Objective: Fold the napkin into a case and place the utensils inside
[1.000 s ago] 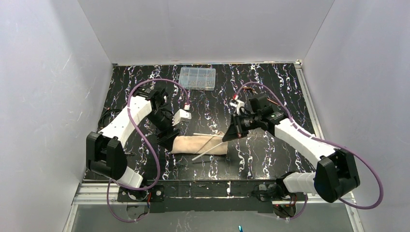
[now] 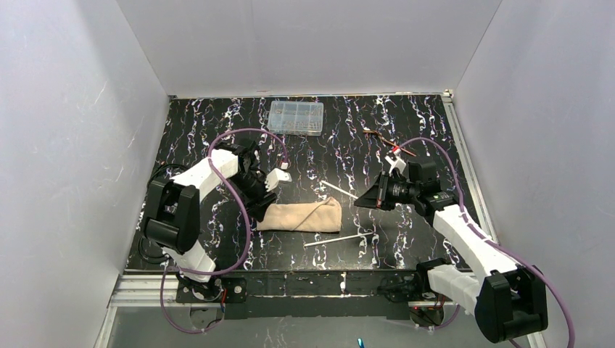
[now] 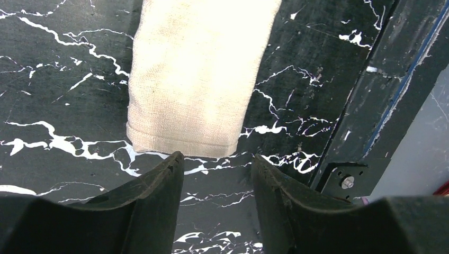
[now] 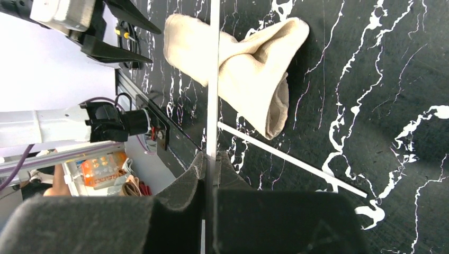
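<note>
The beige napkin [image 2: 299, 217] lies folded in a long strip on the marble table, with a diagonal fold and a raised, open pocket at its right end [image 4: 265, 79]. My left gripper is open just beyond the napkin's left end [image 3: 185, 106]. My right gripper is shut on a white chopstick [image 4: 213, 84], which points left above the table, to the right of the napkin in the top view. A second white chopstick [image 2: 339, 239] lies on the table in front of the napkin.
A clear compartment box [image 2: 295, 117] stands at the back. Black cables lie at the left, and a thin brown item lies at the back right. The table's front edge [image 3: 386, 90] is near the napkin, with the grey walls around.
My right gripper has moved right, away from over the napkin, with a chopstick in it; the other chopstick now lies apart on the table. The left gripper has shifted slightly right.
</note>
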